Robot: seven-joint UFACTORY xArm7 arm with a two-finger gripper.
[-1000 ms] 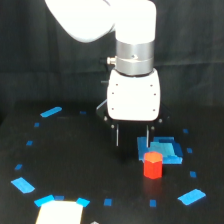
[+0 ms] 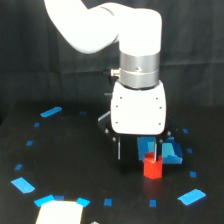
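Observation:
A red block (image 2: 153,170) stands upright on the black table, right of centre. Just behind it is a light blue object (image 2: 172,155), partly hidden by my white hand and the red block. My gripper (image 2: 138,158) is open, its two thin dark fingers spread apart and pointing down. The right finger overlaps the top of the red block in this view; whether they touch cannot be told. Nothing is seen held between the fingers.
Blue tape strips (image 2: 191,197) and small blue squares mark the table, several of them around the edges. A whitish object (image 2: 60,212) sits at the front left edge. The left and middle of the table are otherwise clear.
My arm and gripper have shifted right and lower in the picture, towards the red block. The red block and the blue object look unmoved.

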